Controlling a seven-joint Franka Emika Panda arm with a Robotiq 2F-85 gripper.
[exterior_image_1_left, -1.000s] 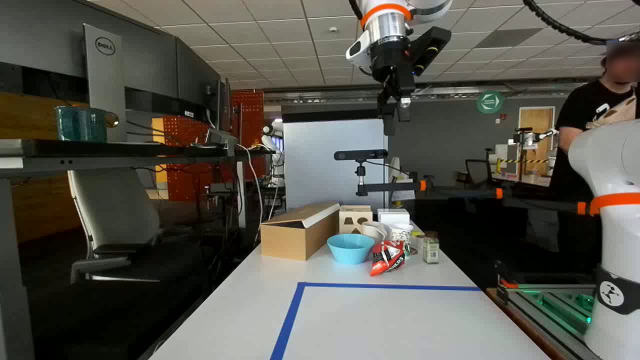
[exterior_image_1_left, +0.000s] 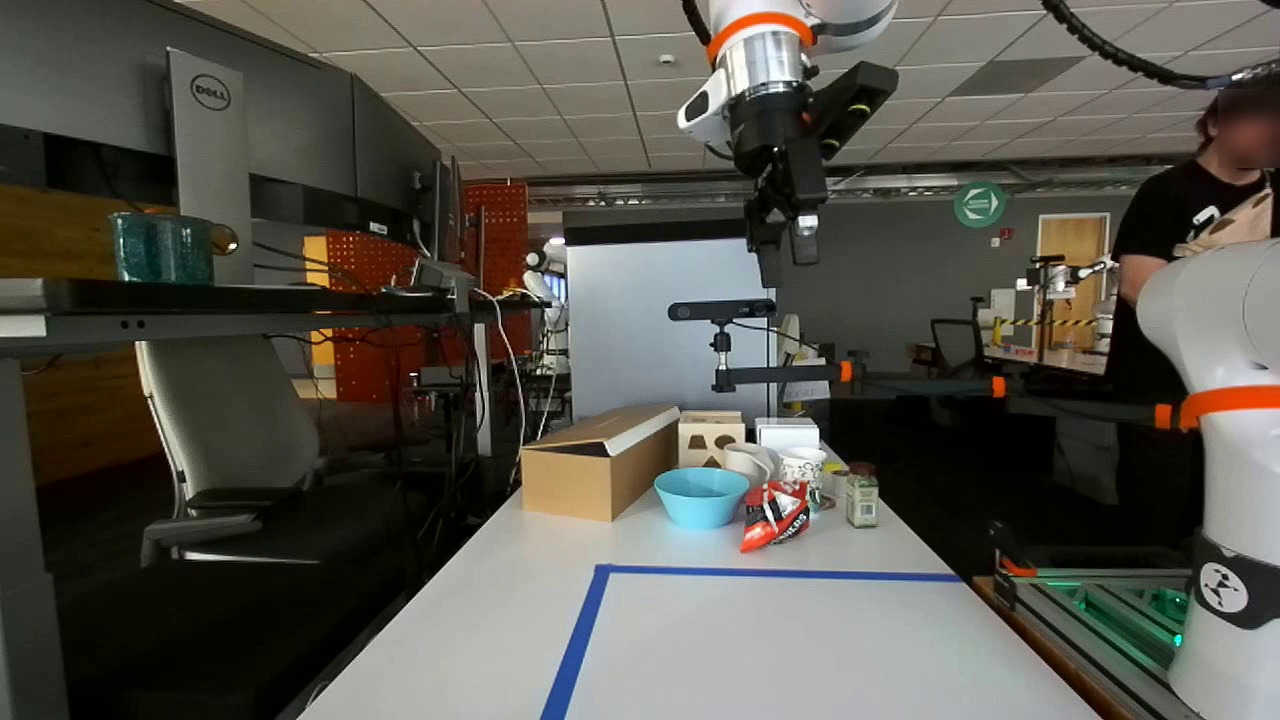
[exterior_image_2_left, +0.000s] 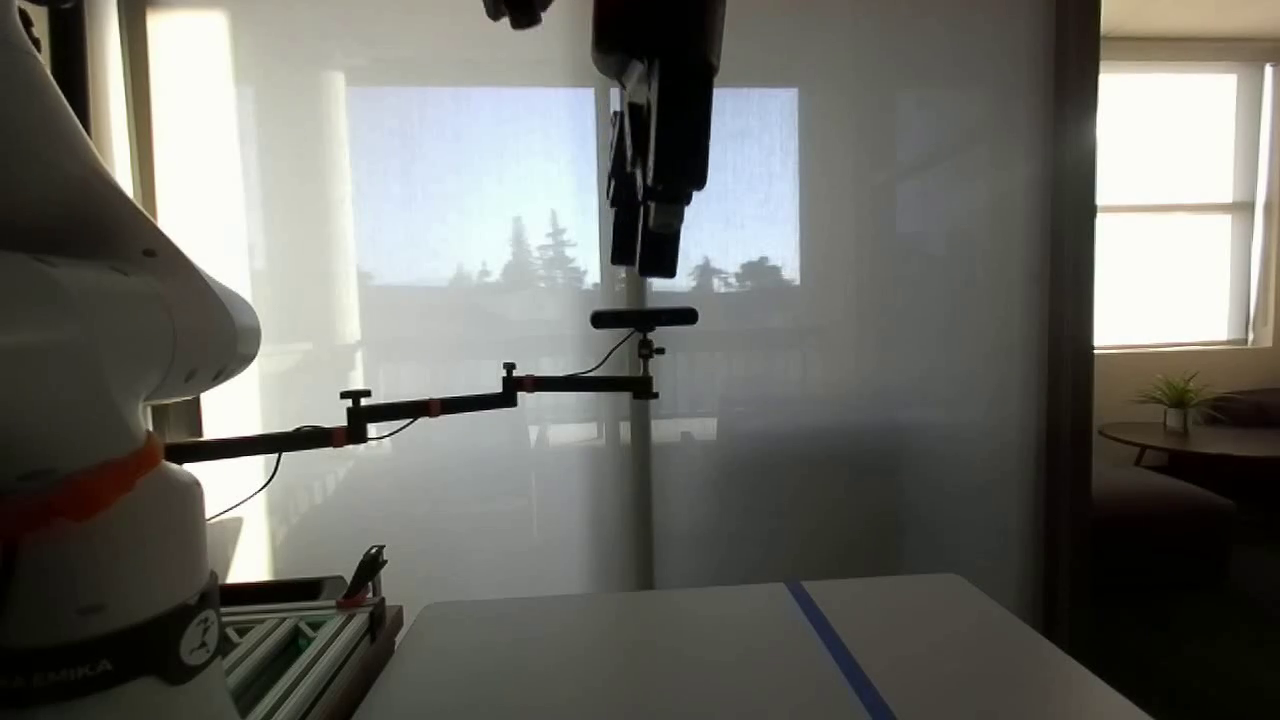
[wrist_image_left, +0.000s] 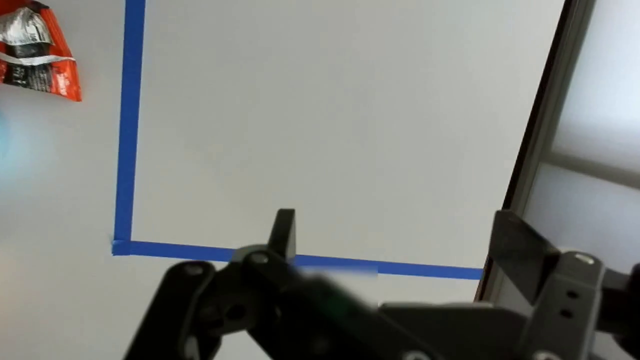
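High above the white table (exterior_image_1_left: 780, 648) hangs my gripper (exterior_image_1_left: 787, 262), pointing down. In the wrist view its two fingers (wrist_image_left: 282, 235) stand wide apart, and only bare tabletop and blue tape show between them. A red snack bag (exterior_image_1_left: 775, 517) lies on the table outside the taped area; part of this red snack bag (wrist_image_left: 42, 57) shows at the wrist view's upper left. Beside the bag is a light blue bowl (exterior_image_1_left: 699, 497), its inside mostly hidden. Blue tape (exterior_image_1_left: 768, 572) marks off an empty stretch of table.
Behind the bowl stand a cardboard box (exterior_image_1_left: 588, 474), a wooden block with shaped holes (exterior_image_1_left: 708, 439), a white box (exterior_image_1_left: 787, 432) and a patterned cup (exterior_image_1_left: 801, 470). A spice jar (exterior_image_1_left: 863, 497) sits near the table's right edge. A camera on an arm (exterior_image_1_left: 722, 311) extends behind these things.
My gripper has shifted slightly left and down in exterior view 1. The objects on the table look unmoved.
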